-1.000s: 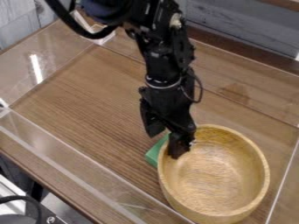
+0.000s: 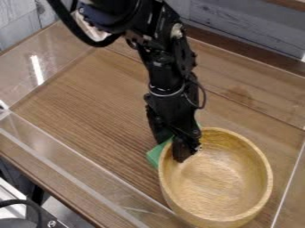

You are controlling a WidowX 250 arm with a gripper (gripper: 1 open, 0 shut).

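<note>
My black gripper [image 2: 174, 139] reaches down to the rear-left rim of a cream oval bowl [image 2: 217, 186], over a green object [image 2: 155, 156] that shows just left of that rim. The fingers are dark and overlap the rim and the green object, so I cannot tell whether they hold anything or how far apart they are. Part of the green object is hidden behind the bowl and gripper.
The wooden table [image 2: 84, 116] is clear to the left and behind the arm. A pale wall stands at the back, and a clear edge runs along the left and lower left, with dark cables beyond it.
The arm and gripper have shifted very slightly at the bowl's rim. The bowl and green object look almost unchanged.
</note>
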